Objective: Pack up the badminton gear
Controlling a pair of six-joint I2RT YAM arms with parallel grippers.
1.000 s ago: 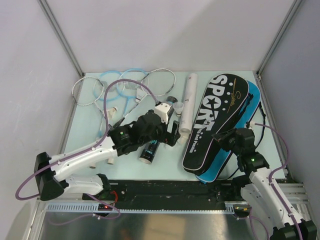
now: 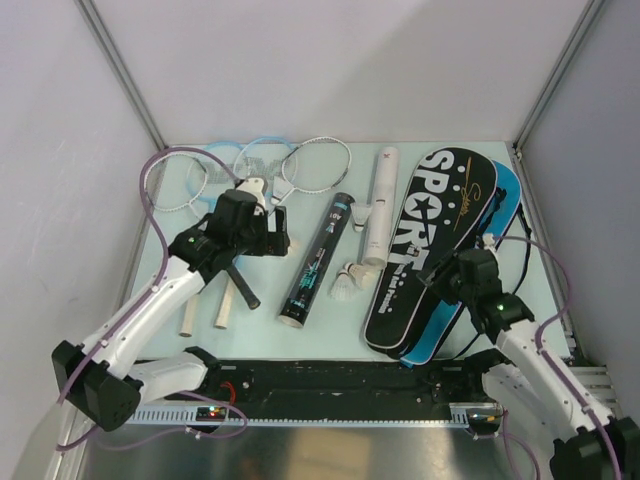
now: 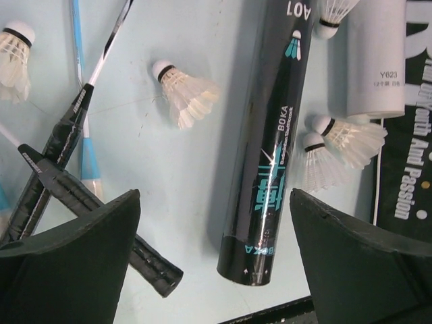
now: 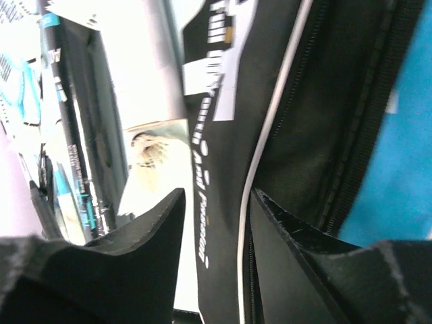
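The black and blue racket bag (image 2: 425,230) lies on the right of the table, with my right gripper (image 2: 440,275) at its middle, fingertips on a zipped edge (image 4: 270,115); whether they grip it is unclear. My left gripper hangs open over the left side, nothing between its fingers. Below it are a black BOKA tube (image 3: 260,175), a white tube (image 3: 374,54), several shuttlecocks (image 3: 182,94) and racket handles (image 3: 108,229). Several rackets (image 2: 315,165) lie at the back left.
Small clear patches of table (image 2: 330,335) show at the front. Walls and rails enclose the sides and back.
The left arm has swung left from over the tubes to above the racket handles. My right gripper has shifted slightly on the bag.
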